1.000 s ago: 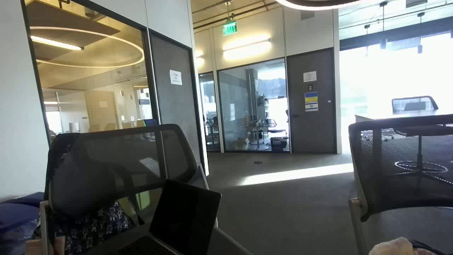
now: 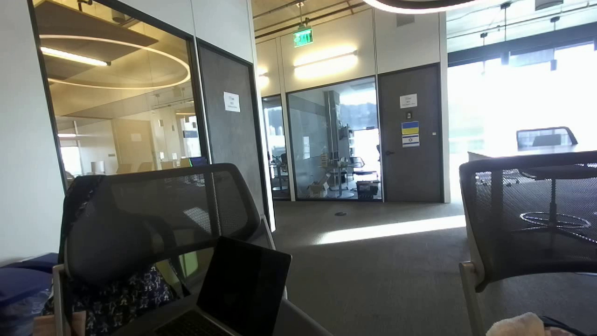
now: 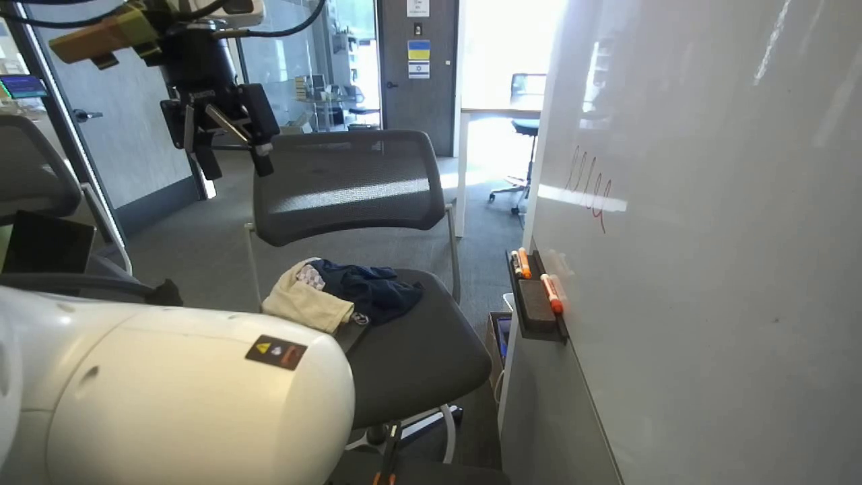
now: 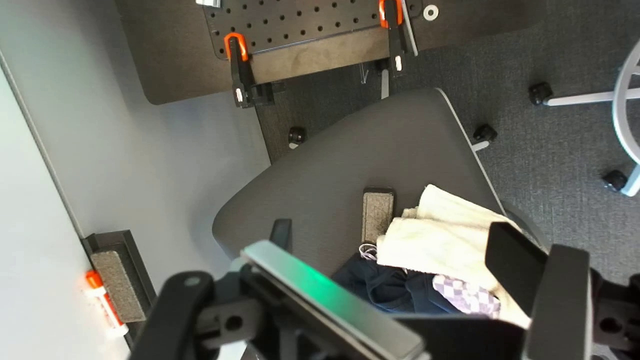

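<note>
In exterior view 2 my gripper (image 3: pixel 235 164) hangs high at the left, pointing down, its fingers apart with nothing between the tips. The chair seat (image 3: pixel 412 364) lies below and to the right of it, bearing a cream cloth (image 3: pixel 303 299) and a dark navy cloth (image 3: pixel 376 291). From above, the wrist view shows a brown-grey eraser (image 4: pixel 378 215) on that seat, beside the cream cloth (image 4: pixel 441 237). A checkered cloth (image 4: pixel 468 295) peeks out there. A silver bar (image 4: pixel 336 300) with a green glow crosses the gripper's base and hides part of the seat.
A whiteboard (image 3: pixel 703 202) stands on the right, its ledge holding another eraser (image 3: pixel 537 300) and orange-and-white markers (image 3: pixel 553 292). A table (image 4: pixel 174 60) with a perforated plate and orange clamps (image 4: pixel 236 45) borders the seat. The white arm (image 3: pixel 186 396) fills the lower left of exterior view 2.
</note>
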